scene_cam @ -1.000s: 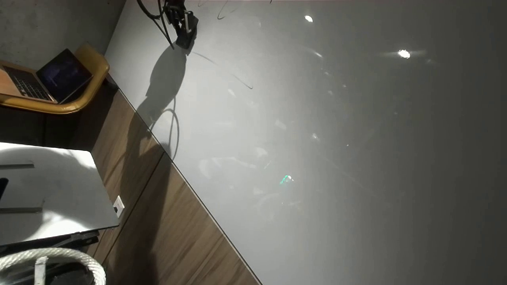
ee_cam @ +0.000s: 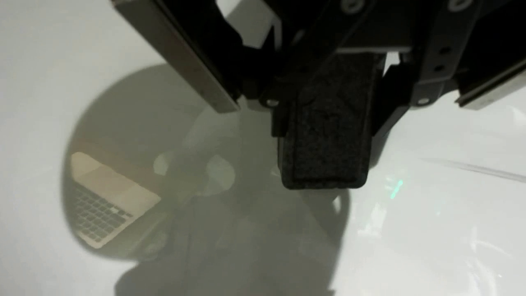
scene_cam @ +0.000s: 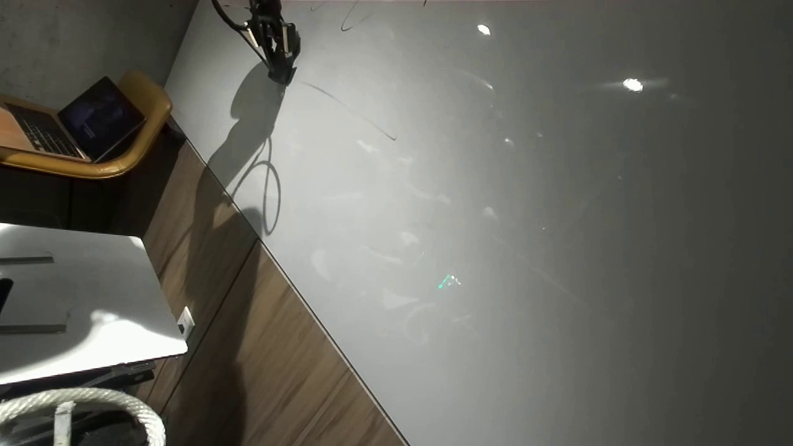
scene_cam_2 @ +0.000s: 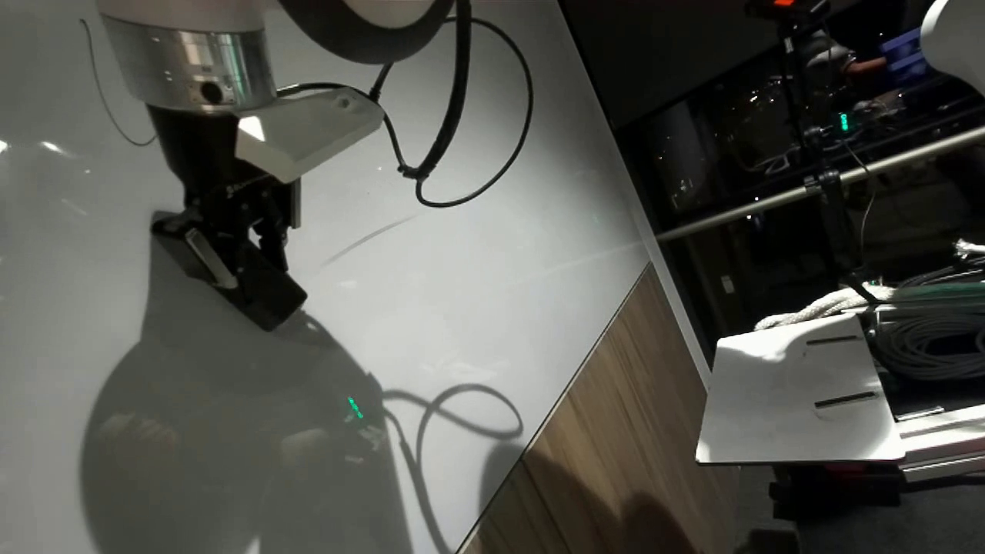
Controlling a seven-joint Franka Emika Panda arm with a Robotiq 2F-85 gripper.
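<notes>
A black, felt-faced block like a whiteboard eraser (ee_cam: 331, 143) sits between the fingers of my gripper, which is shut on it. In exterior view 2 the block (scene_cam_2: 268, 294) hangs tilted close to the whiteboard (scene_cam_2: 443, 305), its shadow meeting it near the lower corner. Whether it touches the surface I cannot tell. A thin dark curved line (scene_cam: 357, 116) runs across the board to the right of my gripper (scene_cam: 280, 61) in exterior view 1. Another dark stroke (ee_cam: 485, 170) shows at the right of the wrist view.
Wood panelling (scene_cam: 297, 349) borders the board's lower edge. A laptop (scene_cam: 100, 119) rests on a yellow chair (scene_cam: 152, 100). A grey tabletop (scene_cam: 89, 290) stands nearby, and a loose black cable (scene_cam_2: 526, 101) loops beside the arm. Most of the board is bare.
In exterior view 1 my gripper, with the block in it, has moved slightly left and down along the board. Its shadow has shifted too.
</notes>
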